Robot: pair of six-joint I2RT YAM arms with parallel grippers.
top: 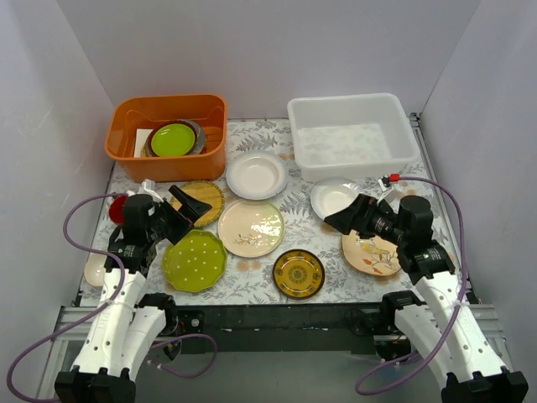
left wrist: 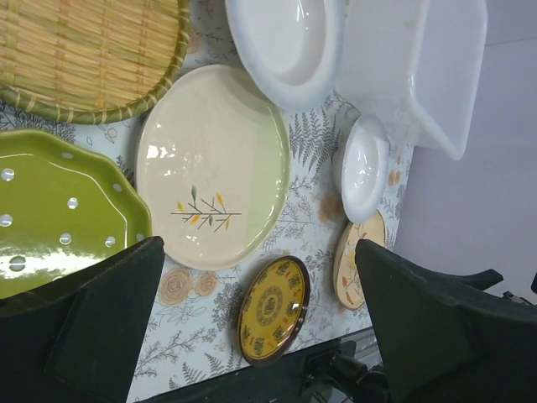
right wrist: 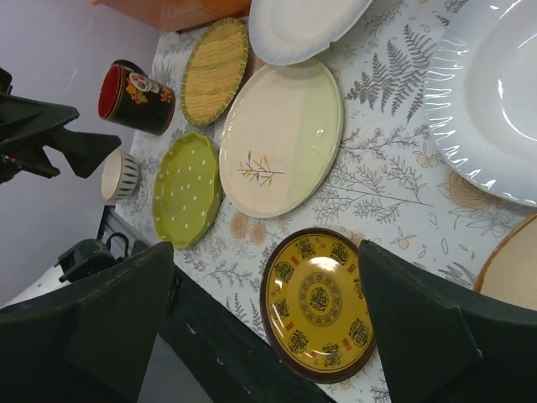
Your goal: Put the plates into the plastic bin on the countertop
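Several plates lie on the patterned countertop: white (top: pixel 256 175), smaller white (top: pixel 333 195), yellow woven (left wrist: pixel 84 50), cream with leaf print (top: pixel 250 222), green dotted (top: pixel 193 264), brown-yellow (top: pixel 298 273) and tan (top: pixel 371 256). A white translucent bin (top: pixel 352 134) stands back right, empty; an orange bin (top: pixel 143 105) back left holds stacked dishes, a green plate (top: pixel 172 139) on top. My left gripper (top: pixel 186 208) is open above the woven and green plates. My right gripper (top: pixel 344 217) is open above the right-side plates. Nothing is between either gripper's fingers.
A dark mug with a red inside (right wrist: pixel 138 105) and a patterned cup (right wrist: pixel 119 176) stand at the left edge. Walls enclose the counter on the back and sides. Small bare patches of counter show between the plates.
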